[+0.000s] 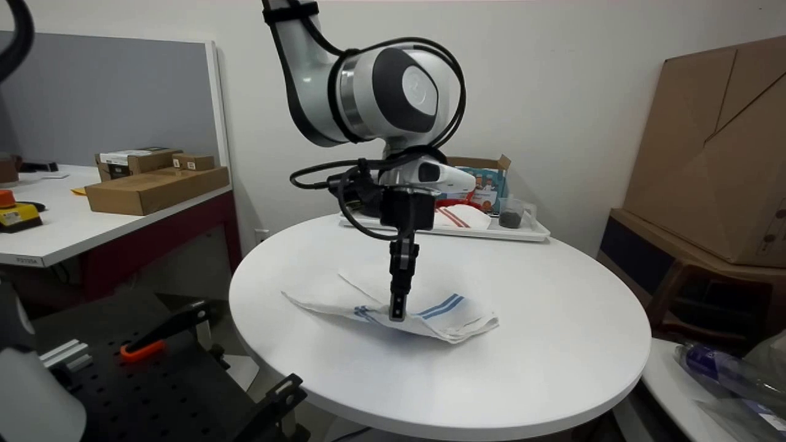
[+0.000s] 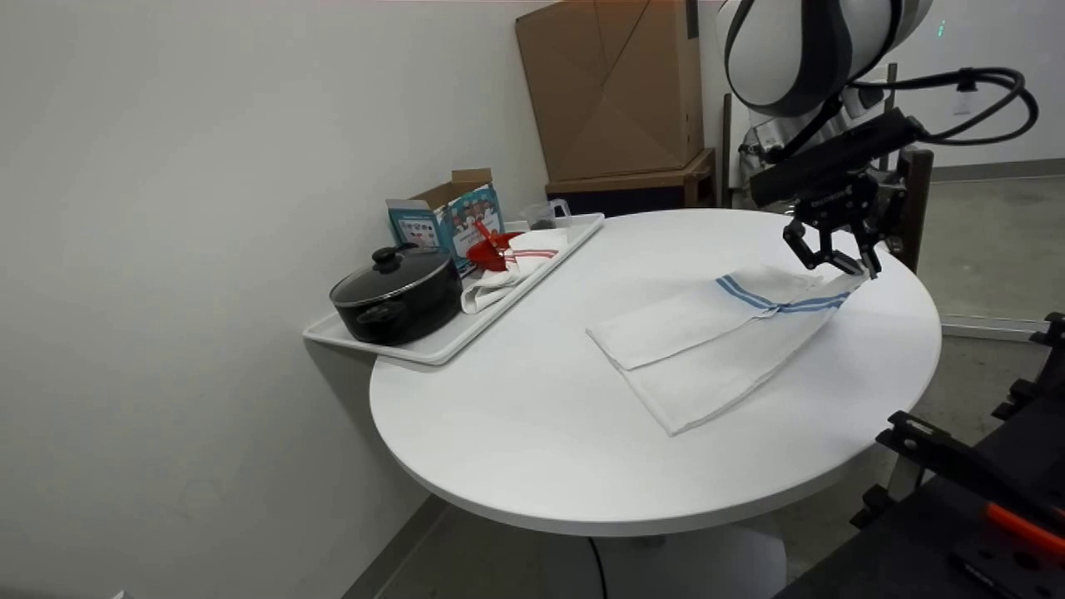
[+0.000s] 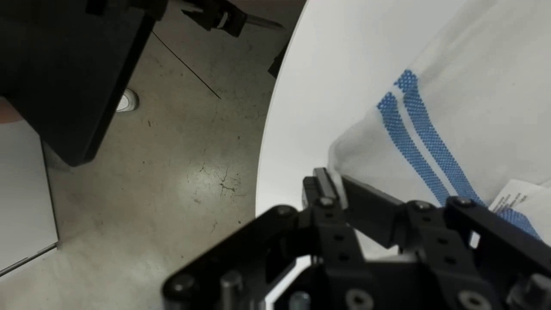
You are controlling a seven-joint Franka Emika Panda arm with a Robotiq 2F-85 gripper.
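A white towel [image 1: 442,320] with paired blue stripes lies partly folded on the round white table [image 1: 560,346]. My gripper [image 1: 398,313] is shut on the towel's near edge and holds it a little above the tabletop. In the second exterior view the towel [image 2: 689,349] spreads away from the gripper [image 2: 866,271], one layer lying over another. The wrist view shows a cloth corner pinched between the fingertips of the gripper. Blue stripes and a small white tag [image 3: 514,196] show on the towel [image 3: 480,98].
Against the wall a white tray [image 2: 449,349] holds a black lidded pot [image 2: 394,294], a red item [image 2: 489,251], a red-striped cloth [image 2: 534,249], an open box [image 2: 469,220] and a clear cup [image 2: 544,215]. The table's right side [image 1: 582,324] is clear.
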